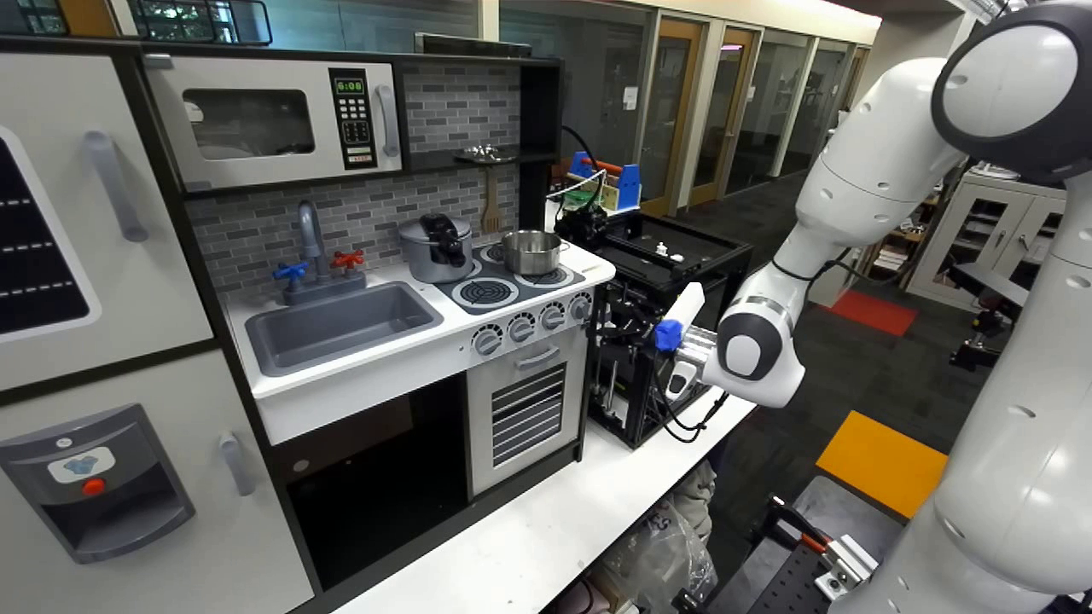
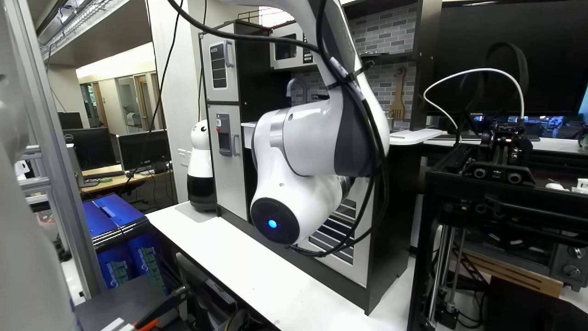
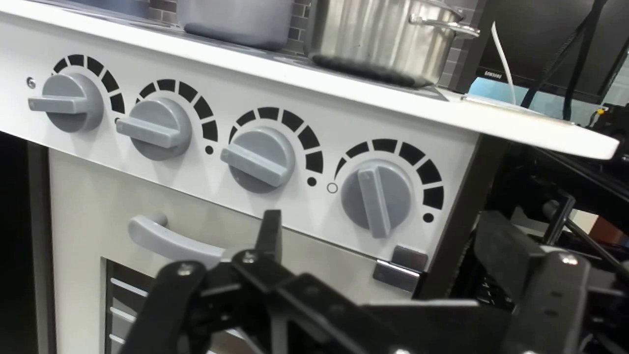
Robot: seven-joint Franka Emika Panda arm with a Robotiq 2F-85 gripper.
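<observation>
My gripper stands open in the wrist view, its dark fingers (image 3: 270,239) spread wide with nothing between them. Beyond the gap is the rightmost grey stove knob (image 3: 376,197), its ridge close to upright. The third knob (image 3: 259,159), second knob (image 3: 155,129) and leftmost knob (image 3: 73,103) have ridges lying nearly level. Exterior view 1 places the arm's wrist (image 1: 752,353) to the right of the toy stove, apart from it. In exterior view 2 the arm hides the fingers and knobs.
A steel pot (image 1: 532,251) and a lidded grey pot (image 1: 437,251) stand on the stove top. Below the knobs is the oven handle (image 1: 538,358). A black-framed machine (image 1: 655,373) stands close by the stove's right side. The white tabletop (image 1: 512,558) in front is clear.
</observation>
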